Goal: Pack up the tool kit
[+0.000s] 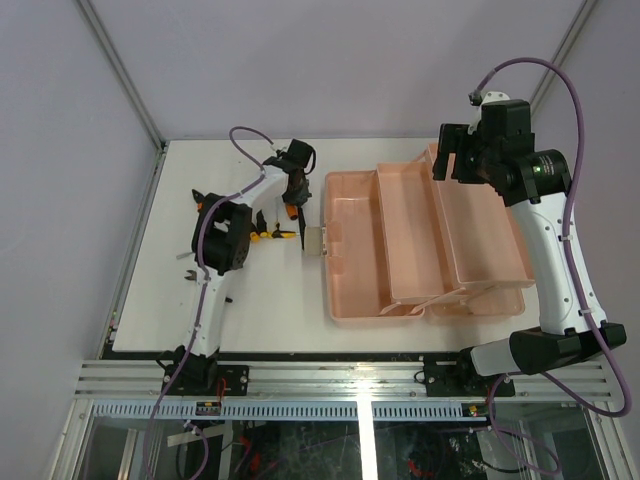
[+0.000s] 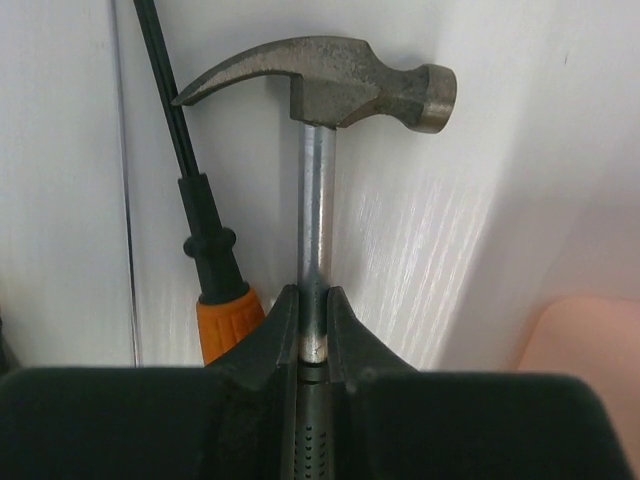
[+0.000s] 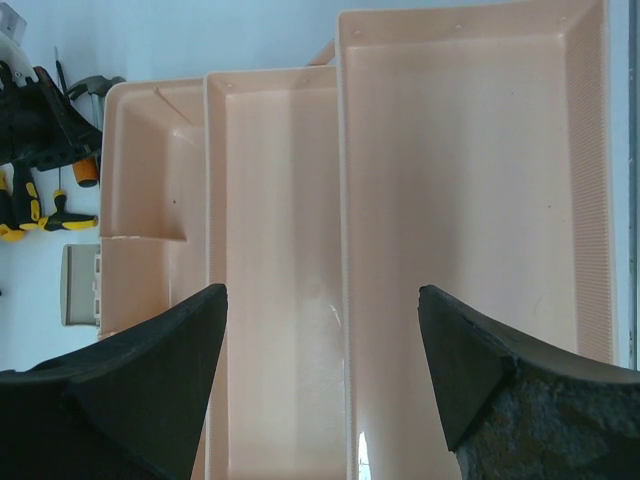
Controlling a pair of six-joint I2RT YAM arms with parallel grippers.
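Observation:
The hammer has a dark claw head and a bare metal shaft; its head points away in the left wrist view. My left gripper is shut on that shaft, just above where the dark handle begins. In the top view the left gripper is at the tools left of the box, with the black hammer handle showing below it. The open pink tool box has stepped trays. My right gripper stands open over those trays, nothing between its fingers.
Beside the hammer lies an orange-handled screwdriver, close to the left finger. Several yellow-black tools lie below it. A grey latch flap juts from the box's left side. The lower part of the white table is clear except for a few tools by the left arm.

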